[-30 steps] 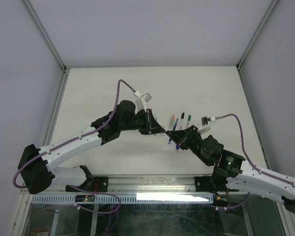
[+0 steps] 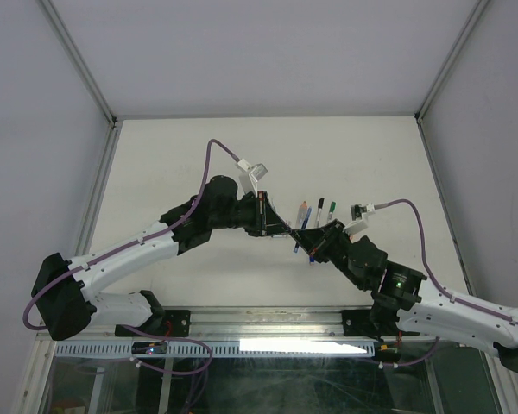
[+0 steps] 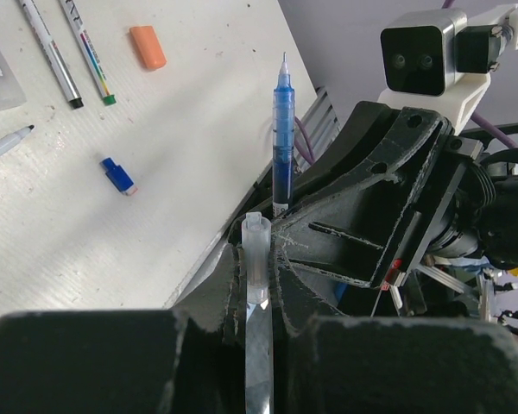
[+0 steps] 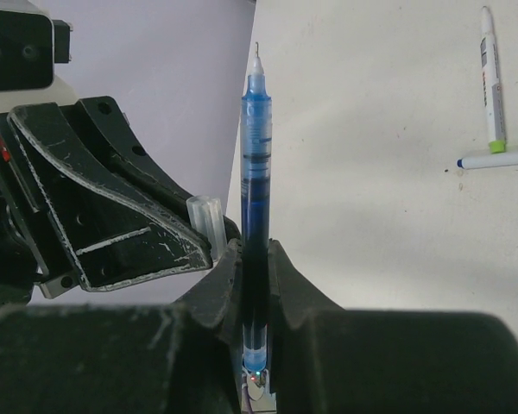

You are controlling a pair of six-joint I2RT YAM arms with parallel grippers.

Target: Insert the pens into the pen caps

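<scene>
My two grippers meet near the middle in the top view. My right gripper is shut on a blue pen (image 4: pixel 255 181), held upright in its wrist view with the tip exposed; the pen (image 3: pixel 283 138) also shows beyond my left gripper. My left gripper has a clear cap between its fingers, and the cap (image 4: pixel 205 224) shows beside the pen in the right wrist view. The pen tip and cap appear apart in the wrist views.
Several pens (image 3: pixel 52 52) lie on the white table (image 2: pixel 173 138), along with an orange eraser (image 3: pixel 147 46), a small blue cap-like piece (image 3: pixel 118 175) and a translucent case (image 3: pixel 0 78). The table's back and left areas are clear.
My right arm has shifted very slightly, its wrist now a little further left. My left arm looks unchanged in the top view.
</scene>
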